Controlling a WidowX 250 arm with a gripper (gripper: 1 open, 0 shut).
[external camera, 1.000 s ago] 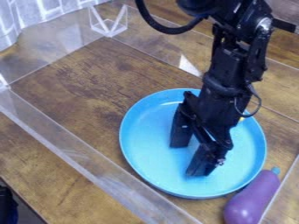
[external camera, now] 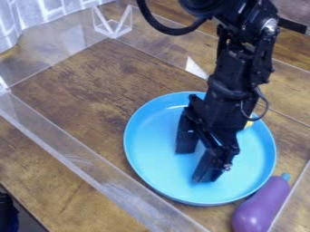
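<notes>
My black gripper (external camera: pixel 206 145) reaches down over the middle of a blue plate (external camera: pixel 157 159), its fingers spread open low at the plate's surface. The arm covers much of the plate's centre and right back, so whatever lies under or between the fingers is hard to make out. A small bit of yellow shows behind the arm at the plate's back right. A purple eggplant (external camera: pixel 258 208) lies just outside the plate at the front right.
Wooden table (external camera: pixel 85 82) fills the left and back. Clear plastic strips run along the left side, and a clear plastic corner bracket stands at the back left.
</notes>
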